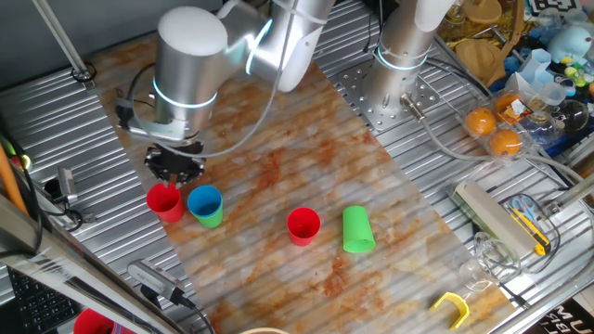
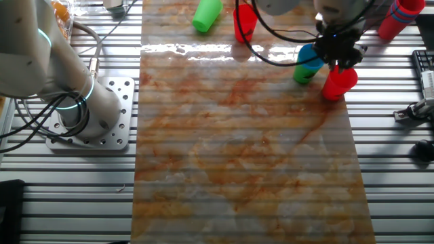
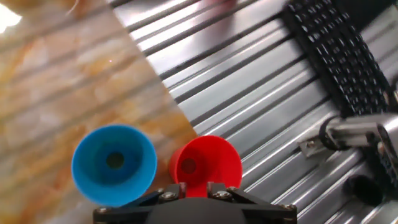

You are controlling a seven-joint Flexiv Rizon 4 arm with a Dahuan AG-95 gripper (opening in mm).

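My gripper (image 1: 174,176) hangs just above the far rim of the leftmost red cup (image 1: 166,206). In the wrist view its two fingertips (image 3: 182,188) stand a little apart, with the red cup's inside (image 3: 211,165) showing behind them. Whether they straddle the rim is hidden. Close beside this cup stands a blue cup (image 1: 205,199), apparently nested in a green one (image 1: 213,221). Farther right, another red cup (image 1: 303,225) stands on the marbled board (image 1: 269,278). A green cup (image 1: 358,230) is near it.
Both cups under the gripper stand near the board's left edge, beside ribbed metal. A clamp device (image 1: 156,278) and a keyboard (image 3: 342,56) lie off the board. More red cups (image 2: 400,19) are stacked there. Much of the board (image 2: 244,163) is bare.
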